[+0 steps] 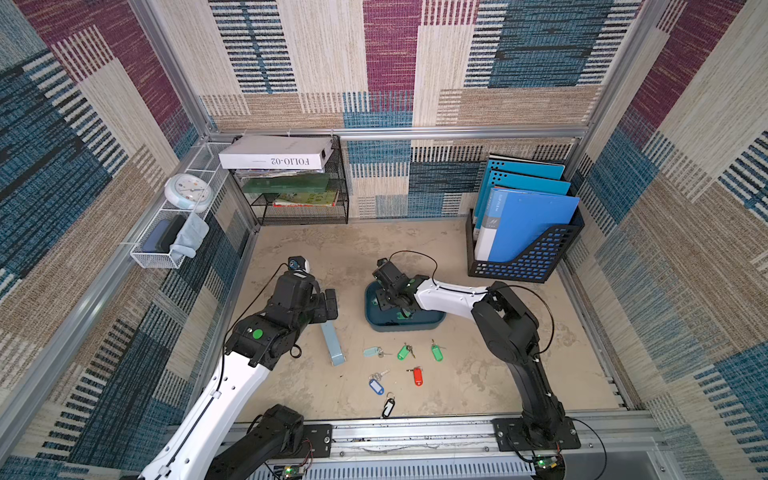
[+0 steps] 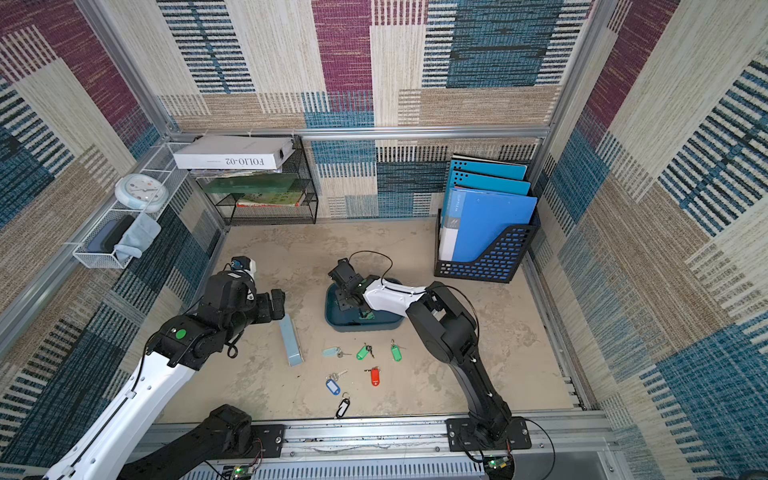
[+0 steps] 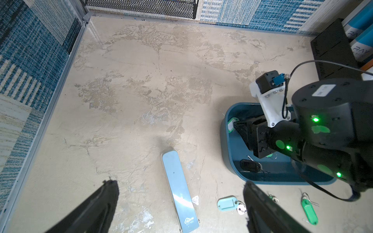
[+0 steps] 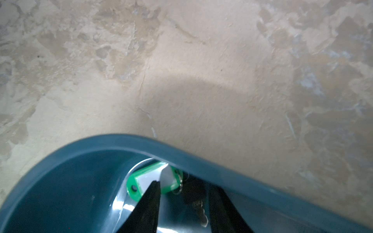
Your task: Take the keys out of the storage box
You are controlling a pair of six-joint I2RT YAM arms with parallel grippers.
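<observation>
My right gripper is open, lowered into the teal storage box [image 3: 226, 151], its fingers around a green-tagged key [image 4: 153, 178] with a black head by the box wall. A black-tagged key [image 3: 250, 165] also lies inside. Outside, in front of the box, lie pale-blue [image 1: 373, 351], green [image 1: 437, 352], red [image 1: 417, 376], blue [image 1: 376, 385] and black [image 1: 389, 406] key tags. My left gripper hangs open over the table left of the box, nothing between its fingers.
A long light-blue case [image 3: 178, 186] lies left of the box. A black file holder [image 1: 524, 256] with folders stands back right, a wire shelf [image 1: 300, 216] back left. The table behind the box is clear.
</observation>
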